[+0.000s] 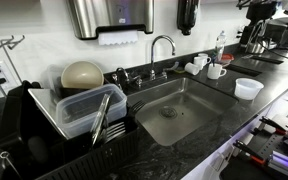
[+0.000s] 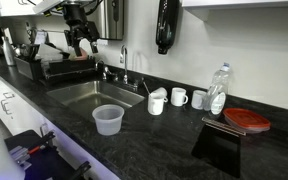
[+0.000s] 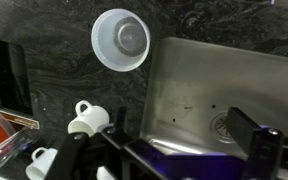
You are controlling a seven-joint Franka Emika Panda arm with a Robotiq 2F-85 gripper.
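My gripper [image 2: 86, 49] hangs above the sink area in exterior view 2, open and with nothing between its fingers. A clear white tub [image 2: 109, 119] stands on the counter at the front right of the sink [image 2: 74, 95]; in the wrist view the tub [image 3: 121, 40] shows from above, empty, apart from my fingers. Several white mugs stand behind it along the wall, among them one mug [image 2: 156, 102] close to the tap. In exterior view 1 my gripper is at the top right and partly cut off.
A black dish rack [image 1: 79, 150] with a clear bin [image 1: 89, 108] and a beige bowl [image 1: 82, 75] stands left of the sink. A bottle [image 2: 219, 88], a red container [image 2: 246, 120] and a dark flat panel [image 2: 217, 149] are farther right. The tap [image 1: 164, 42] rises behind the sink.
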